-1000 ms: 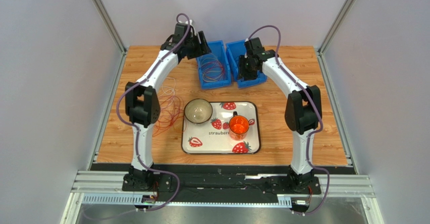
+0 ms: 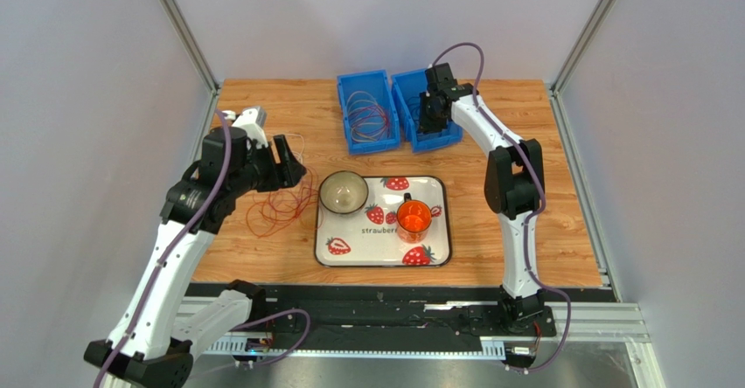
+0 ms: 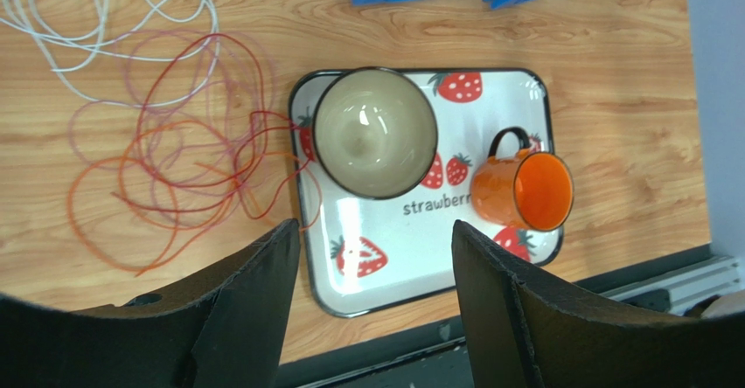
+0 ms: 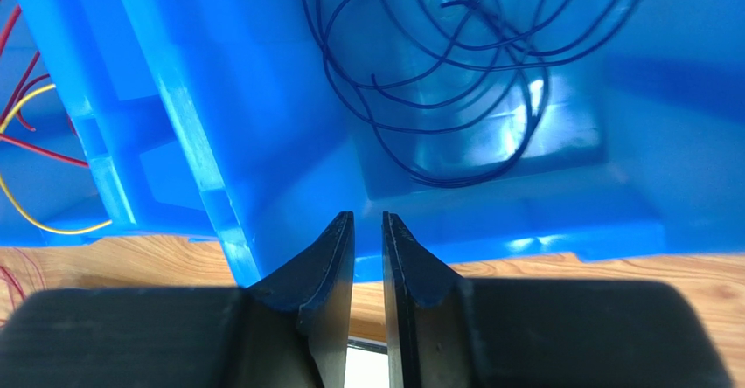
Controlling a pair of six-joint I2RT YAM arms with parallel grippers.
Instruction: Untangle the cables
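Note:
Tangled red, orange and pink cables (image 3: 175, 178) lie on the table left of the tray, with white cables (image 3: 122, 47) beside them. My left gripper is open above this area, nothing between its fingers. Red and yellow cables (image 4: 39, 152) lie in the left blue bin (image 2: 367, 142). Dark cables (image 4: 437, 82) lie coiled in the right blue bin (image 4: 245, 178), where my right gripper hangs over the near wall, fingertips close together; nothing is clearly visible between them.
A strawberry tray (image 2: 376, 248) holds a beige bowl (image 2: 344, 191) and an orange mug (image 2: 414, 222). Bare wood (image 2: 472, 248) shows right of the tray. The table's front edge has a dark rail.
My left arm has swung from above the left bin toward the front left, over the loose cables. My right arm has moved only slightly.

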